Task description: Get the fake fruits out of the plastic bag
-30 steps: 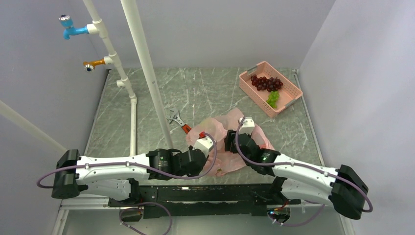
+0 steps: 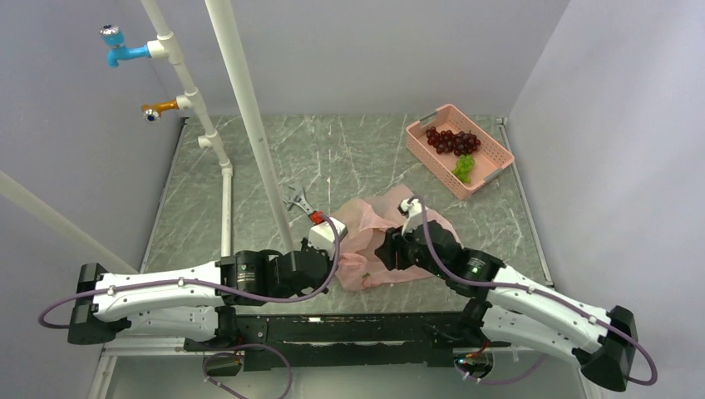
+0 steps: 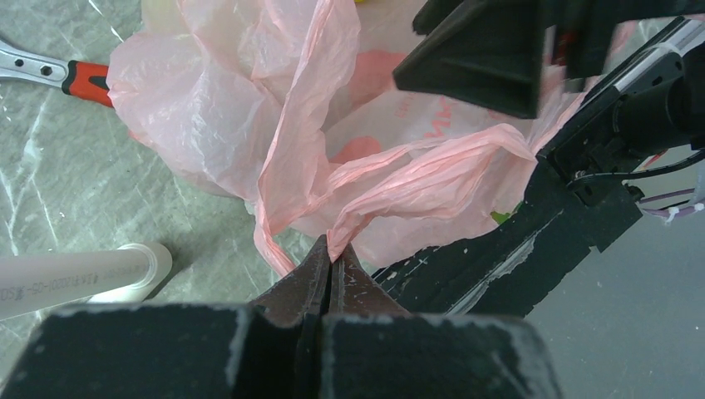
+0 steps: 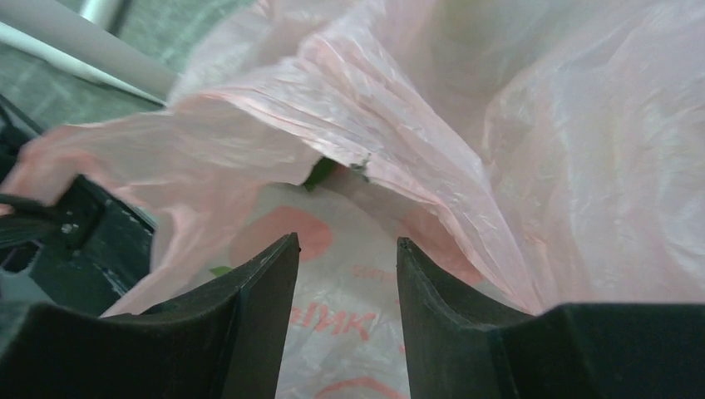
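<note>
The pink translucent plastic bag [image 2: 366, 237] lies crumpled on the table, its mouth spread between my arms. A folded strip of it is pinched at the tips of my left gripper, which is shut. My right gripper is at the bag's mouth, its fingers apart; only the bag's printed inside shows between them. Green bits [image 4: 320, 170] peek out under a fold, and another green spot [image 3: 501, 217] shows at the bag's edge. What else the bag contains is hidden by the plastic. Dark red grapes [image 2: 453, 142] and green grapes [image 2: 464, 168] lie in the basket.
The pink basket [image 2: 421, 151] stands at the back right. An adjustable wrench [image 2: 300, 202] with a red handle lies against the bag's left side. White pipes [image 2: 249, 108] rise at the left. Clear table lies behind the bag and to its right.
Over the last second my left gripper shifted left and slightly back, drawing the bag's edge along. The right gripper has shifted slightly to the left. The basket has not moved.
</note>
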